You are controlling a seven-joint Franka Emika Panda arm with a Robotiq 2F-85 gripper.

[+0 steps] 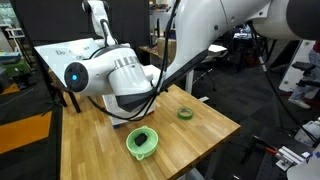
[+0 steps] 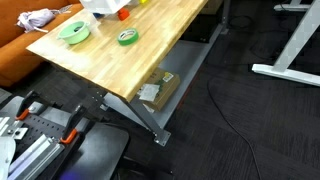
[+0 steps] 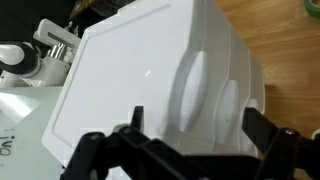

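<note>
A white plastic drawer unit (image 3: 120,65) fills most of the wrist view, with rounded handles (image 3: 195,90) along its front side. My gripper stands open at the bottom of that view, its dark fingers wide apart in front of the unit and nothing held between them. Whether a finger touches the unit, I cannot tell. From exterior view 1 the arm covers much of the drawer unit (image 1: 120,106) and hides the fingertips. A green bowl (image 1: 142,152) sits on the wooden table, with something dark inside. To its right lies a green tape roll (image 1: 185,114).
Exterior view 2 shows a small red object (image 2: 124,13) beside the unit, near the tape roll (image 2: 128,37). The table's front part (image 2: 125,75) is bare. Part of a white robot arm (image 3: 52,62) stands beyond the unit in the wrist view.
</note>
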